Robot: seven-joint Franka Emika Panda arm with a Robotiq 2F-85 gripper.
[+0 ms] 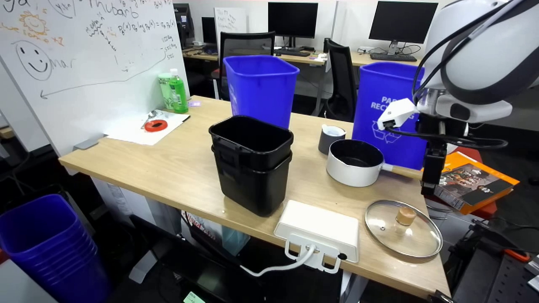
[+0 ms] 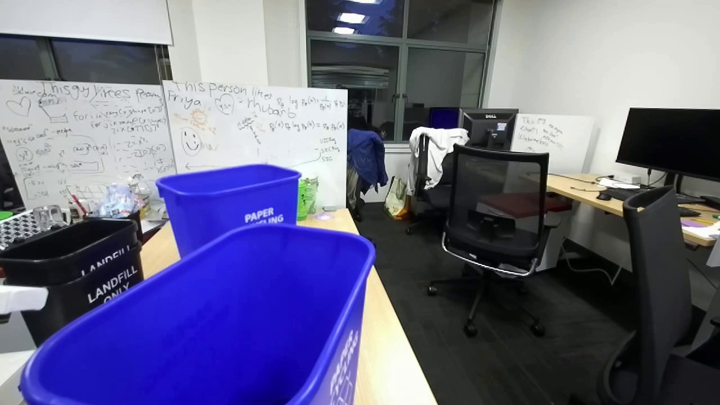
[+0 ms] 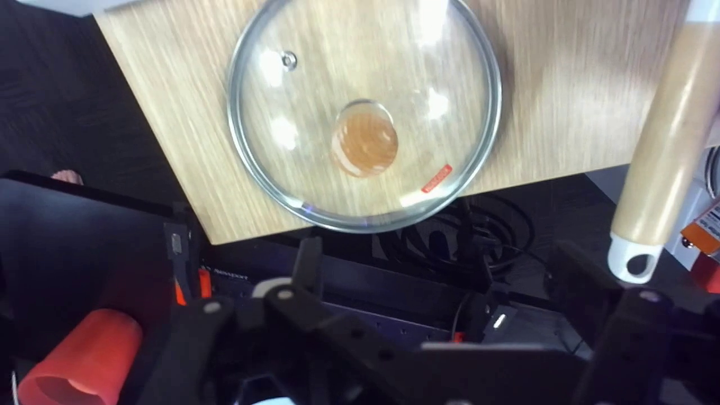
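Observation:
In exterior view 1 my gripper (image 1: 429, 187) points down above the table's right edge, where one finger hides the end of the pot's wooden handle (image 1: 401, 171). The wrist view shows my gripper open, its dark fingers (image 3: 307, 266) wide apart with nothing gripped. Ahead of them lies a glass lid (image 3: 418, 88) with a round wooden knob (image 3: 365, 143), flat on the table. The handle's tip (image 3: 634, 250) lies by the right-hand finger. The white pot (image 1: 351, 171) stands upright and uncovered, dark inside.
Blue recycling bins (image 1: 260, 91) and black nested bins (image 1: 262, 184) stand on the table. A grey cup (image 1: 331, 140) is behind the pot. A white power box (image 1: 323, 227) sits left of the lid. An orange box (image 1: 475, 182) lies beyond the right edge.

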